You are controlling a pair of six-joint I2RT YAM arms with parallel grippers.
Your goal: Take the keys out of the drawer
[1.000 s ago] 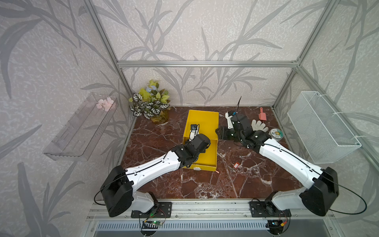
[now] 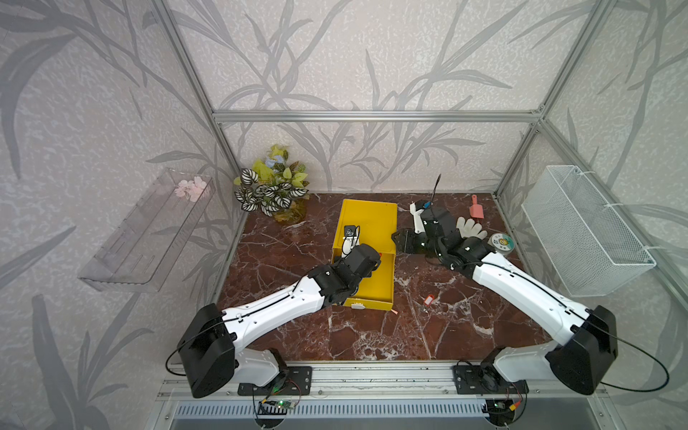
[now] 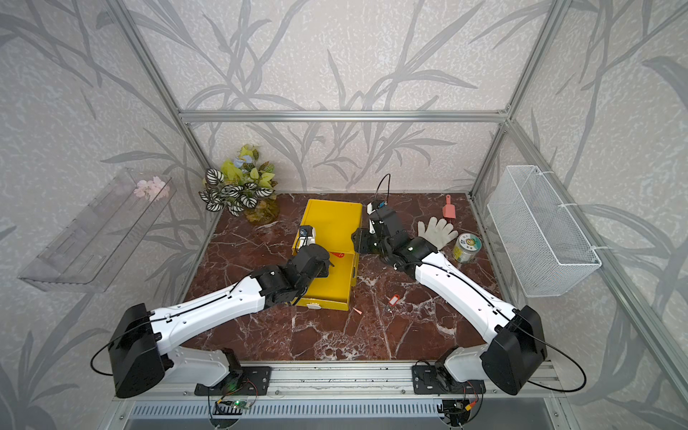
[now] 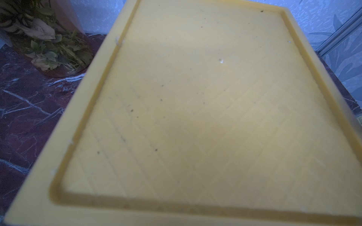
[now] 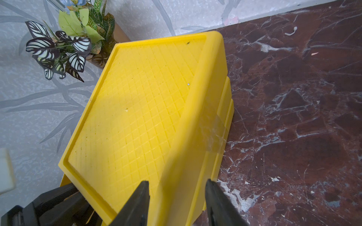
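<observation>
A yellow drawer unit [image 2: 365, 215] stands mid-table with its drawer [image 2: 376, 283] pulled out toward the front. My left gripper is over the open drawer, mostly hidden behind its wrist; its wrist view shows only the unit's top [image 4: 203, 113]. A small red object [image 3: 337, 254] lies in the drawer; I cannot tell whether it is the keys. My right gripper is at the right edge of the unit's top, its fingers apart on either side of that edge.
A potted plant [image 2: 272, 186] stands back left. On the right lie a glove [image 2: 469, 228], a pink scoop [image 2: 476, 209] and a can [image 2: 501, 242]. Small objects [image 2: 428, 299] lie right of the drawer. A clear plastic bin hangs at the left side and a wire basket at the right.
In the top left view both arms have shifted very slightly, the left elbow toward the left and down. The drawer stands as before.
</observation>
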